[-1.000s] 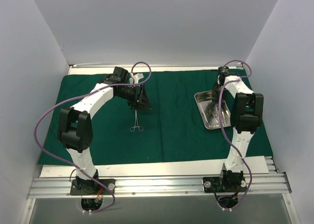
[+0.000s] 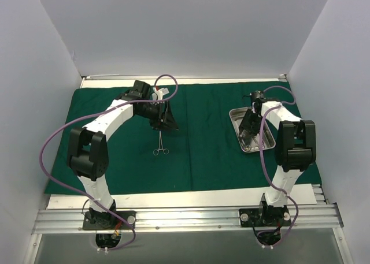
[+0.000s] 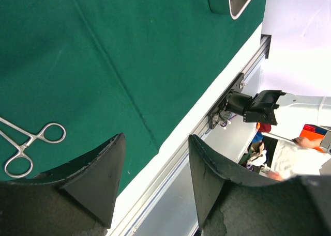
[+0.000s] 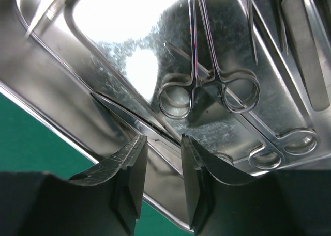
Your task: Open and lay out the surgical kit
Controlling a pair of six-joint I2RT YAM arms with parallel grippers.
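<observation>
The metal tray [image 2: 269, 147] rests on the right half of the green cloth, holding several instruments. In the right wrist view, my right gripper is partly open just above the tray's near side. A slim metal instrument [image 4: 135, 118] runs toward the gap between its fingertips, with nothing gripped. Ring-handled scissors or clamps [image 4: 194, 85] and tweezers [image 4: 309, 55] lie deeper in the tray. On the left of the cloth, a ring-handled clamp [image 2: 161, 142] lies alone, its handles [image 3: 31, 139] showing in the left wrist view. My left gripper is open and empty above the cloth.
The green cloth [image 2: 211, 154] is clear between the lone clamp and the tray, and free at far left. Grey walls [image 2: 185, 33] enclose the back and sides. A metal rail [image 2: 185, 218] runs along the front. Purple cables loop over both arms.
My right gripper has moved forward and left, farther over the tray, now hiding more of the instruments. The left arm, the lone clamp and the tray have stayed in place.
</observation>
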